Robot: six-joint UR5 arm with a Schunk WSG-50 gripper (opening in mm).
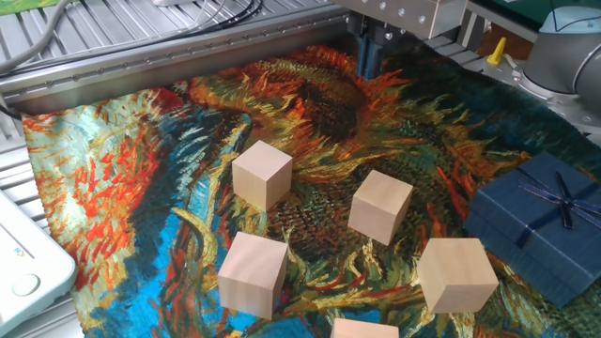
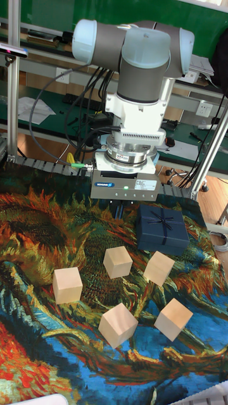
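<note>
Several plain wooden cubes lie apart from each other on a painted cloth. In exterior view 2 there is a far-left cube (image 1: 262, 176), a middle cube (image 1: 380, 208), a near-left cube (image 1: 254, 277), a right cube (image 1: 457, 275) and one cube (image 1: 364, 330) cut off by the bottom edge. Exterior view 3 shows them all whole, among them a cube (image 2: 68, 285) at the left. My gripper (image 1: 369, 75) points down over the far part of the cloth, clear of every cube. Its dark fingers look close together, and their gap cannot be made out. Nothing shows held.
A dark blue gift box (image 1: 545, 221) with a ribbon bow sits to the right of the cubes. A metal rail (image 1: 141, 75) runs behind the cloth (image 1: 94, 169). At the left edge lies a white device (image 1: 33, 268) with a button. Bare cloth separates my gripper from the cubes.
</note>
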